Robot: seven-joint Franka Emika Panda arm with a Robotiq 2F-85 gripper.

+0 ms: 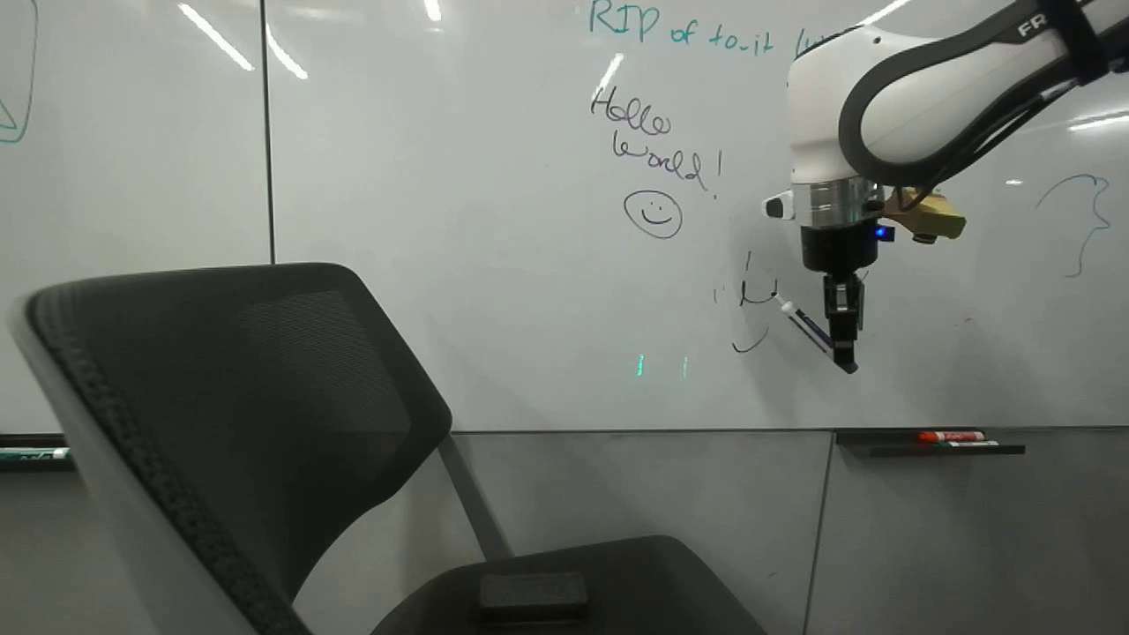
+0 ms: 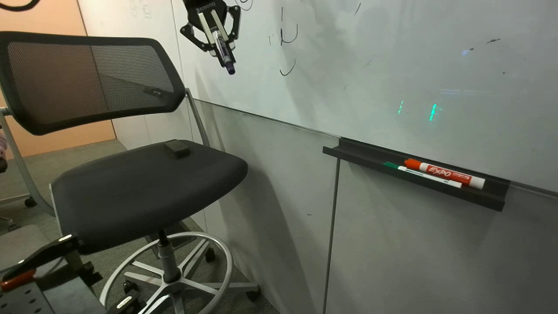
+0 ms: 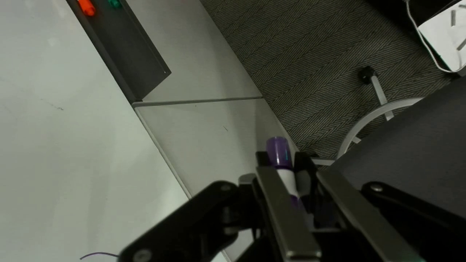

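Note:
A slim marker with a purple end is held in my gripper, whose fingers are shut on it. In exterior view 1 the marker slants, its white end up and to the left, its dark end down by the fingertips. From exterior view 2 the gripper hangs at the top, with the marker between its fingers. The whiteboard carries several dark strokes near the marker's white end. Whether that end touches the board I cannot tell.
A black office chair stands by the wall, a dark block on its seat. Low on the board, a dark tray holds a red marker and a thinner green-capped one. Open board lies right of the strokes.

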